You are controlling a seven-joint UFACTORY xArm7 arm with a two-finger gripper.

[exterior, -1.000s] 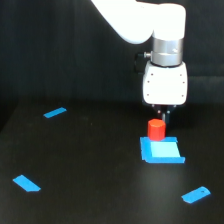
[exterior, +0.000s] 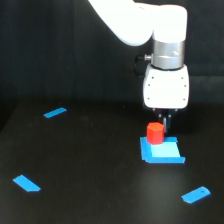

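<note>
A small red block (exterior: 155,133) shows at the back left of a light blue square (exterior: 164,150) with a blue tape border (exterior: 174,160). The gripper (exterior: 166,121) points down from the white hand (exterior: 166,89), right above and behind the block in this view. Its dark fingers are small against the black background and partly hidden by the block. Whether they are open or shut on it cannot be made out, nor whether the block touches the square.
Blue tape strips lie on the black table at the back left (exterior: 55,112), the front left (exterior: 26,183) and the front right (exterior: 196,195). The table's middle and left are clear.
The hand has come down slightly. The red block appears a little lower and a touch further left in the view, nearer the light blue square.
</note>
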